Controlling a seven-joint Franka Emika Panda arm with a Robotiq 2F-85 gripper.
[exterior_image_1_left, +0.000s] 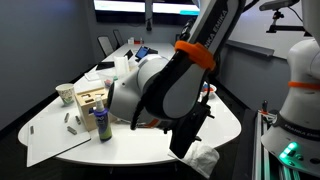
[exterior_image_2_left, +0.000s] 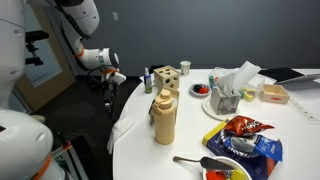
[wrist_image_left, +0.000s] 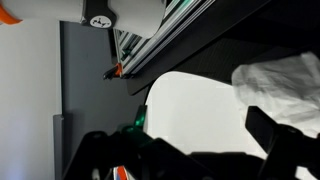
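Note:
A white cloth (exterior_image_1_left: 201, 160) lies at the table's near edge in exterior view 1. Exterior view 2 has the cloth (exterior_image_2_left: 121, 130) at the table's left side, and in the wrist view the crumpled cloth (wrist_image_left: 280, 88) is on the right. My gripper (exterior_image_1_left: 188, 140) hangs above and beside it, partly hidden by the arm's own body. In the wrist view the dark gripper stands open, nothing visible between its fingers; the cloth appears beyond the right finger (wrist_image_left: 268, 130).
On the white table, a blue bottle (exterior_image_1_left: 103, 122) and a wooden box (exterior_image_1_left: 92, 101) stand to the left. A tan bottle (exterior_image_2_left: 165, 115), a tissue box (exterior_image_2_left: 226, 100), snack bags (exterior_image_2_left: 248, 126) and a bowl (exterior_image_2_left: 230, 167) occupy other parts. Clear tabletop lies around the cloth.

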